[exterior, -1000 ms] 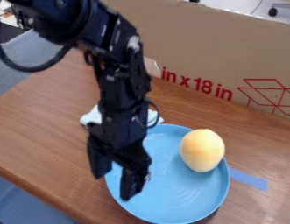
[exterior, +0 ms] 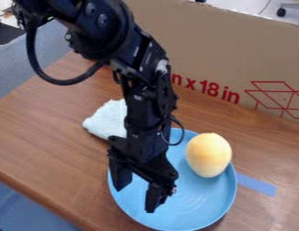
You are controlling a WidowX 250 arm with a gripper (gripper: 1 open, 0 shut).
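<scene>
My black gripper (exterior: 139, 185) hangs low over the left half of a light blue plate (exterior: 194, 203), its fingers pointing down toward the plate; whether they are open or shut is hard to tell. A round, pale yellow object (exterior: 209, 154) sits on the right part of the plate, apart from the gripper. A white cloth (exterior: 106, 119) lies behind the plate on the left, partly hidden by my arm.
A cardboard box (exterior: 230, 59) stands along the back of the wooden table (exterior: 43, 131). A strip of blue tape (exterior: 256, 185) lies right of the plate. The table's left area is otherwise clear.
My arm and gripper have shifted rightward over the plate, uncovering more of the white cloth. The plate and yellow object look unmoved.
</scene>
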